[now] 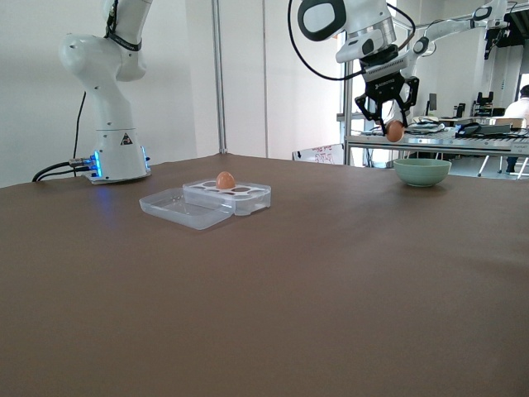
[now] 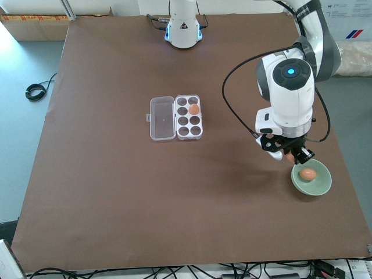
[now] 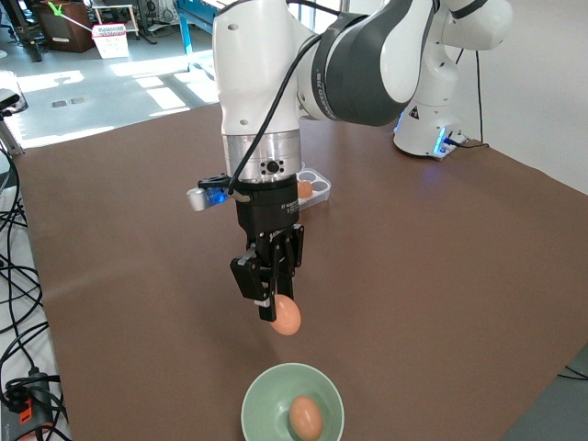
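My gripper is shut on a brown egg, held above and just beside a pale green bowl. A second egg lies in the bowl. An open clear plastic egg box stands near the middle of the table with one egg in it; its lid lies flat to one side.
The white base of my own arm stands at the table's far edge. The brown table is mostly bare. Cables run along the near edge in the left view.
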